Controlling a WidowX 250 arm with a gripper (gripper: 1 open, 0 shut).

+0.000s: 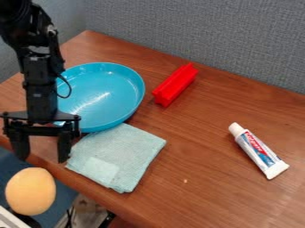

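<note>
My black gripper (42, 148) is at the left, low over the table's front edge, with its fingers pointing down and apart, open, and nothing visible between them. Directly behind it lies a blue plate (107, 89), partly hidden by the arm. A folded pale cloth (119, 156) lies just right of the gripper. A red block-like object (176, 84) rests right of the plate, and a white toothpaste tube (258, 150) lies at the right.
An orange-tan oval object (30, 191) is at the lower left, below the wooden table (220, 191) edge. A grey panel stands along the back. The centre-right of the table is clear.
</note>
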